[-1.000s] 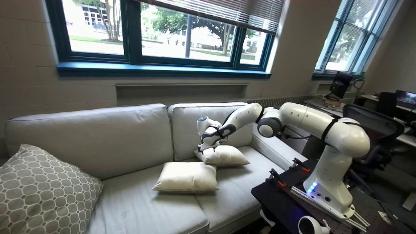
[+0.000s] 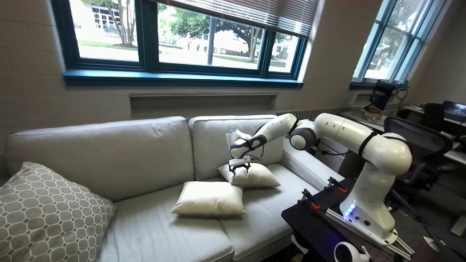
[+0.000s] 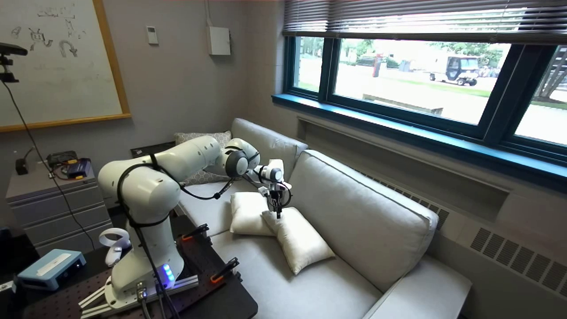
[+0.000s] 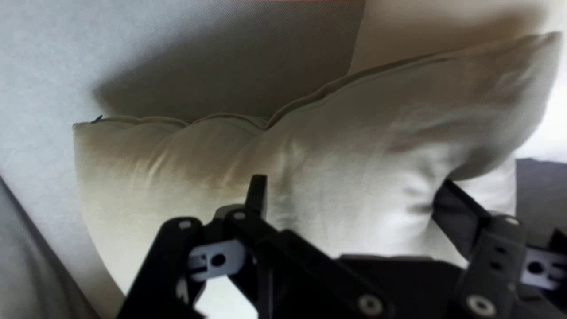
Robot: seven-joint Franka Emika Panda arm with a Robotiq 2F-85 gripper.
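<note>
Two plain cream pillows lie on the sofa seat. The rear pillow [image 2: 257, 176] rests against the backrest with its left end beside the front pillow [image 2: 209, 198]. My gripper [image 2: 239, 169] points down over the left end of the rear pillow. In exterior view 2 the gripper [image 3: 277, 210] is at the end of that pillow [image 3: 303, 239] closest to the other pillow [image 3: 248, 212]. In the wrist view my open gripper has its fingers spread over creased cream fabric [image 4: 340, 159]. The right finger appears against a fold; exact contact there is unclear.
The sofa backrest [image 2: 236, 135] rises close behind the gripper. A grey patterned pillow [image 2: 52, 214] leans at the sofa's left end. The seat [image 2: 161, 235] is clear between it and the cream pillows. Black clamps [image 2: 311, 198] stick up at the edge of the robot's table.
My gripper has shifted slightly right and its wrist has turned, so that it now points more steeply down over the rear pillow's left end. Both pillows look about the same.
</note>
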